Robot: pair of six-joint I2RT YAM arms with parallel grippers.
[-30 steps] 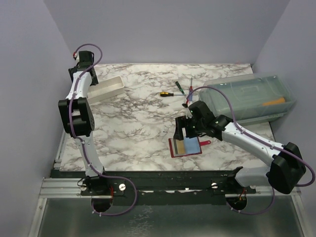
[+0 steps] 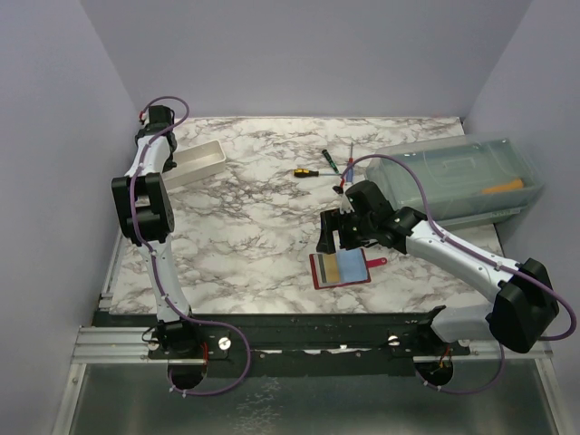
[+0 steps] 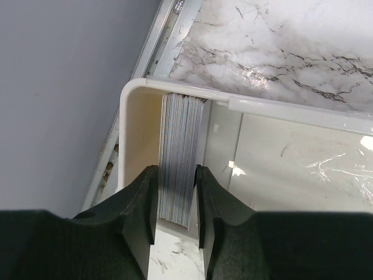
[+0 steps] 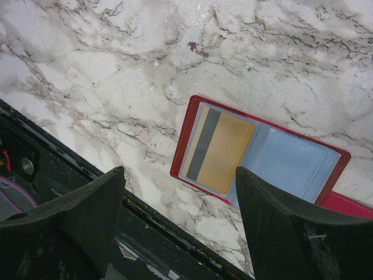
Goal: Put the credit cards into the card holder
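A stack of cards [image 3: 182, 134] stands on edge at one end of a white tray [image 3: 315, 121]. In the left wrist view, my left gripper has its fingers parted on either side of the stack, close against it; a firm grip cannot be made out. From above, that arm's tip hides this end of the tray [image 2: 204, 161]. The red-edged card holder [image 4: 290, 163] lies spread open on the marble table, with a gold, grey-striped card [image 4: 226, 146] in its left pocket; the right pocket looks pale blue. Over the holder, my right gripper is open and empty.
Screwdrivers, one yellow and black [image 2: 306, 172], one green [image 2: 330, 160], lie at mid-back. A clear lidded box [image 2: 453, 177] fills the back right. Close to the left tray runs the grey side wall [image 3: 64, 105]. The table's middle is clear.
My left gripper has moved slightly right and lower onto the tray's card end. The right arm has shifted only a little. The holder appears unmoved; the tray has shifted slightly left.
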